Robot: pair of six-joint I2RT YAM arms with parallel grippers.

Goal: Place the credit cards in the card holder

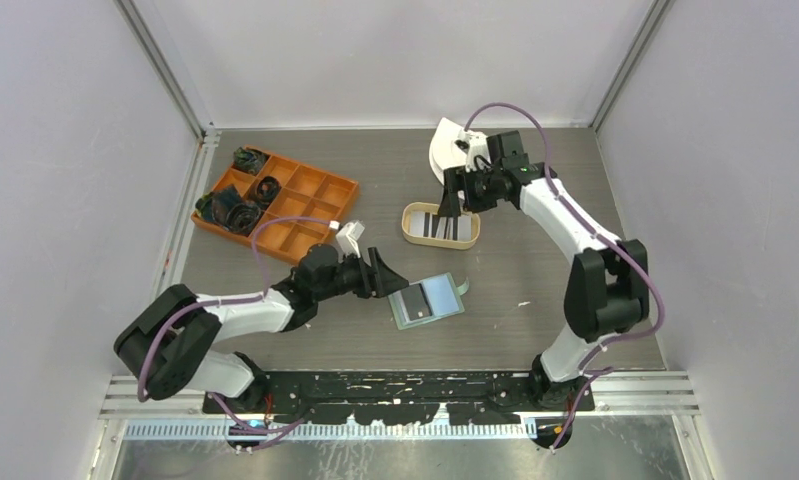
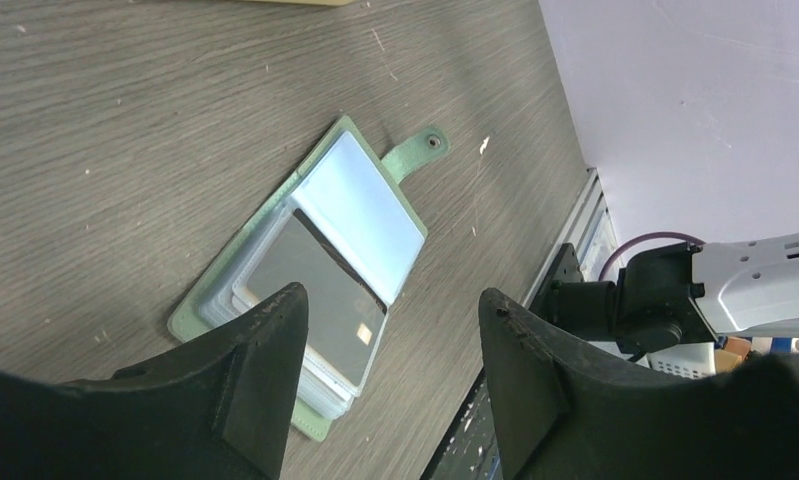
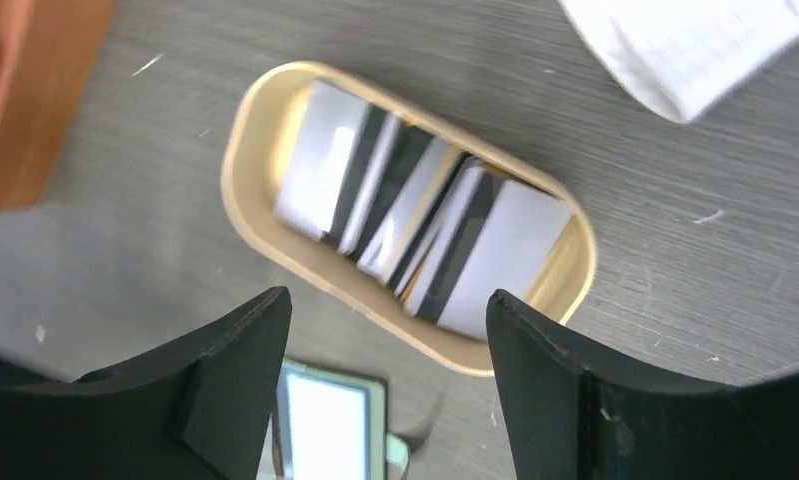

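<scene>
The green card holder [image 1: 444, 316] lies unfolded on the table, its strap with a snap on the right. In the left wrist view, a dark card [image 2: 321, 300] sits on its left half over clear sleeves, and the other half [image 2: 359, 215] is pale. Just left of the holder my left gripper stands part open, nothing between its fingers. An oval box [image 3: 250, 221] holds several grey and black-striped cards [image 3: 508, 252], its rim partly hidden by a finger in the right wrist view. Above this box is my right gripper, part open and empty.
An orange compartment tray [image 1: 320, 189] with dark coiled items stands at the left. A white object [image 1: 442, 152] lies behind the box, partly under the right arm. Bare table lies to the right of the holder.
</scene>
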